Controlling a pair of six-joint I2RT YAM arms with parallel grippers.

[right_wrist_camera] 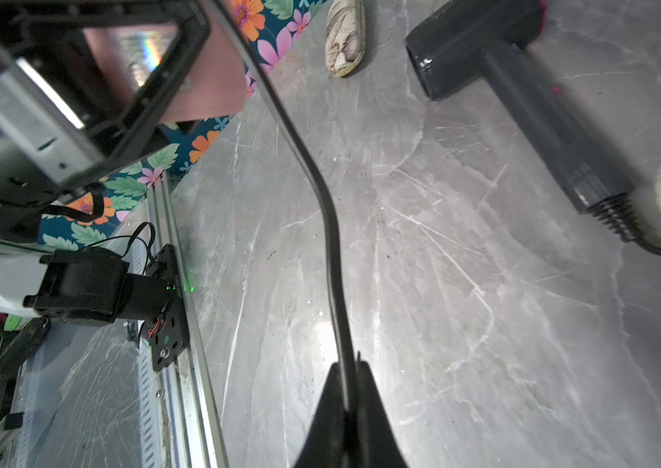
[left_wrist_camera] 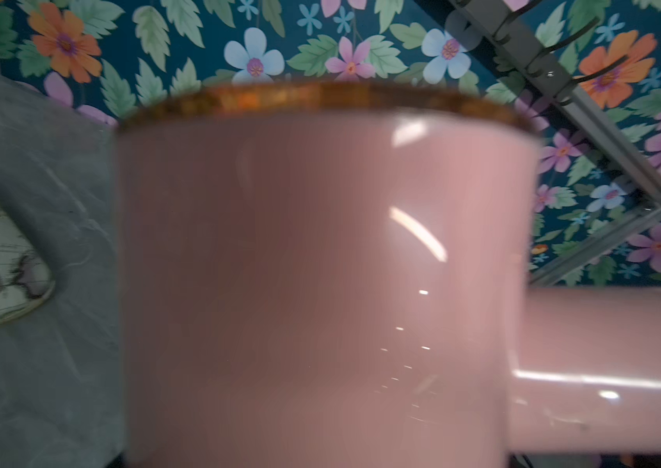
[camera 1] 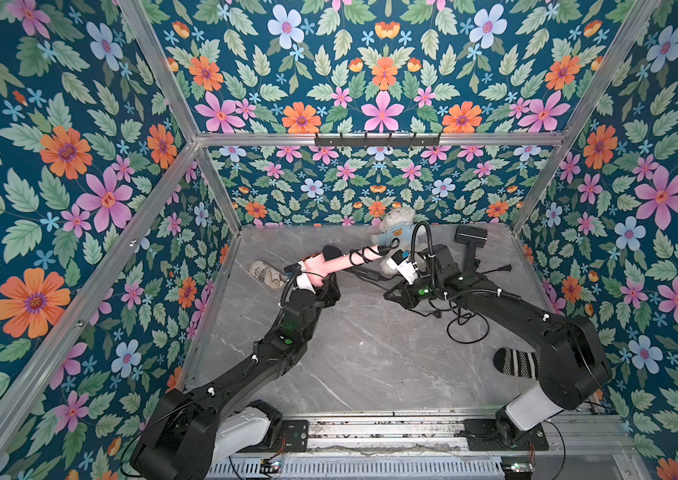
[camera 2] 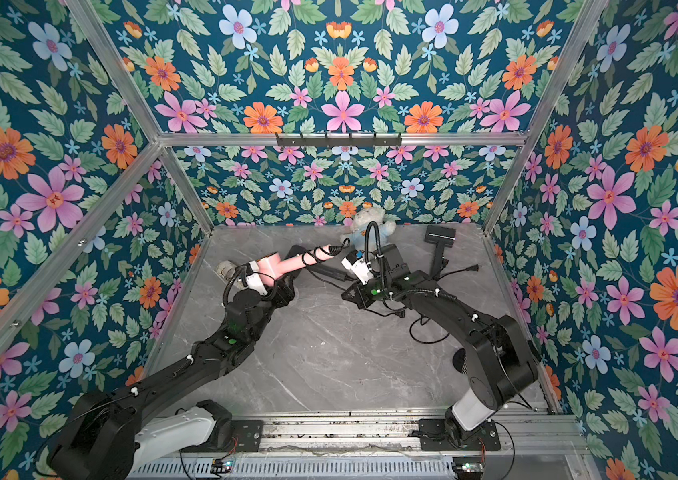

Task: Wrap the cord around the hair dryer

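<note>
The pink hair dryer is held off the floor by its barrel in my left gripper, handle pointing right and slightly up. Its barrel fills the left wrist view and hides the left fingers. Dark loops of cord circle the handle toward its end. In the right wrist view, a stretch of the cord runs down between the fingertips of my right gripper, which is shut on it. From above, the right gripper stands beyond the handle's end, lower right of it.
A black hair dryer lies on the floor behind. A plush toy sits at the back wall, and a patterned shoe at left. A black brush-like item and a striped item lie at right. The front middle floor is clear.
</note>
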